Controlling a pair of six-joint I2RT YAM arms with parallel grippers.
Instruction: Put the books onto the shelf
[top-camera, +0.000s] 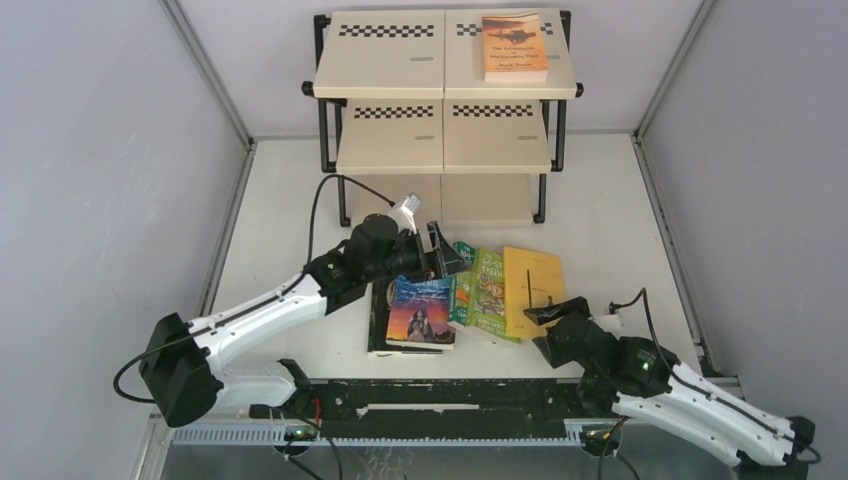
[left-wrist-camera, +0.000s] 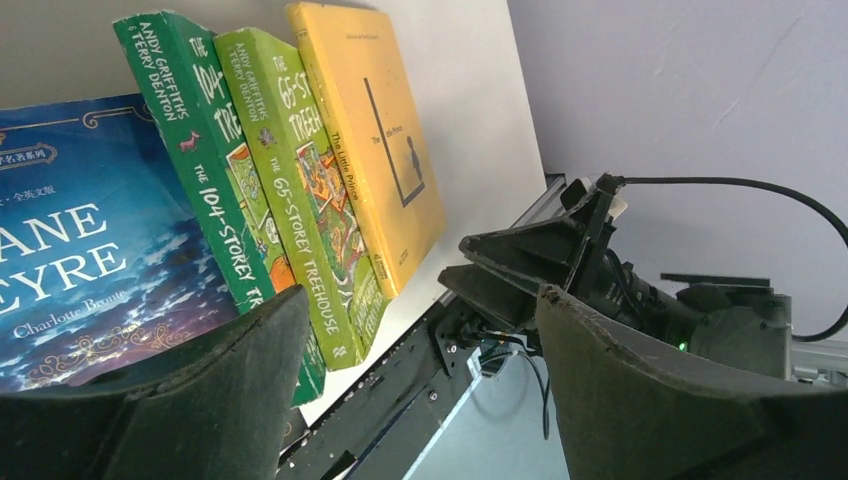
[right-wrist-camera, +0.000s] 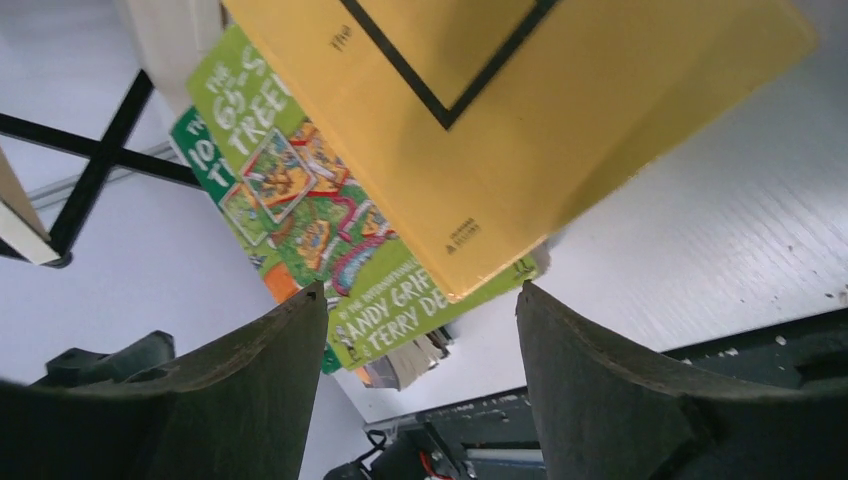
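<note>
On the table lie a dark book (top-camera: 379, 320), the blue Jane Eyre (top-camera: 420, 312) on top of it, two green Treehouse books (top-camera: 487, 292) leaning side by side, and the yellow Little Prince (top-camera: 534, 285) at the right of the row. Over the upper ends of the green books hovers my left gripper (top-camera: 452, 258), open with nothing between its fingers. My right gripper (top-camera: 541, 331) is low at the near right corner of the yellow book. In the right wrist view its fingers (right-wrist-camera: 250, 375) stand apart, with the yellow book (right-wrist-camera: 480, 190) beyond them, not gripped.
A beige two-column shelf (top-camera: 392, 135) stands behind the books. An orange book (top-camera: 515, 48) lies on its top right level. Bare table shows left and right of the row; a dark rail (top-camera: 350, 397) runs along the front edge.
</note>
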